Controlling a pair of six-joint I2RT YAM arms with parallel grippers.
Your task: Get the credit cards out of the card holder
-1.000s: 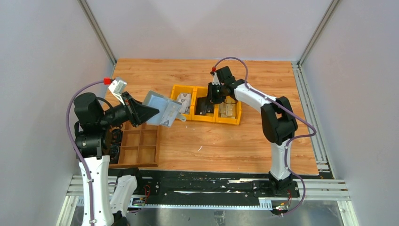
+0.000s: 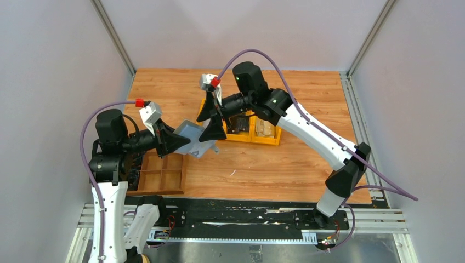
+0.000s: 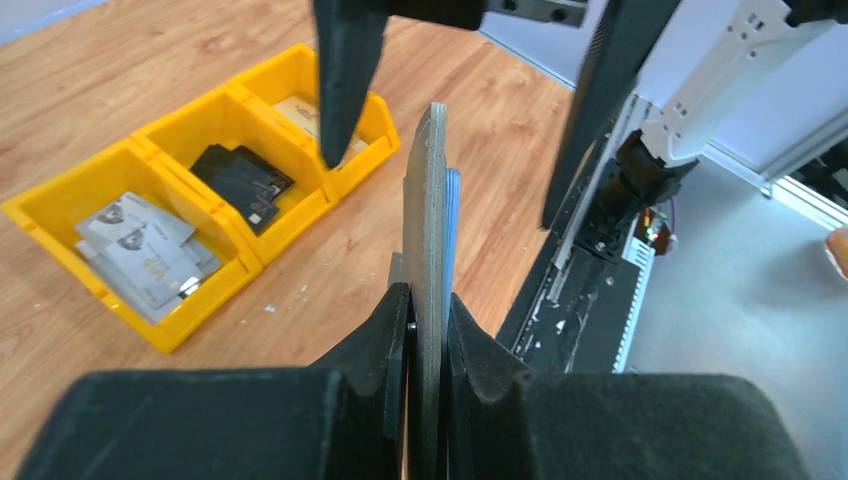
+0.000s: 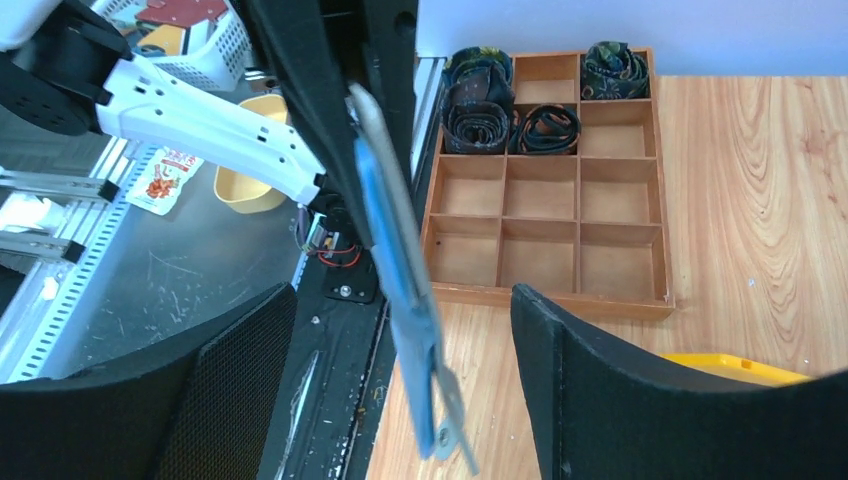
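Note:
A thin, pale card holder [image 2: 190, 136] with a bluish card on one side is held up above the table, its end gripped by my left gripper [image 2: 185, 141], which is shut on it. Seen edge-on in the left wrist view, the holder [image 3: 428, 230] rises from between the fingers, a blue card edge [image 3: 452, 220] along its right side. My right gripper [image 2: 208, 127] is open at the holder's far end. In the right wrist view the holder [image 4: 410, 290] and its blue layer stand in the gap between the right fingers, touching neither visibly.
Yellow bins [image 3: 255, 255] stand behind, with grey-white cards [image 3: 150, 255], black cards [image 3: 240, 185] and beige cards in separate compartments. A wooden divided tray [image 4: 545, 240] holding rolled dark items lies below the left arm. The table's front middle is mostly clear.
From the yellow bins, my right gripper rose and swung left and toward the front to the holder's far end, its fingers now open. The left gripper shifted slightly, still holding the holder.

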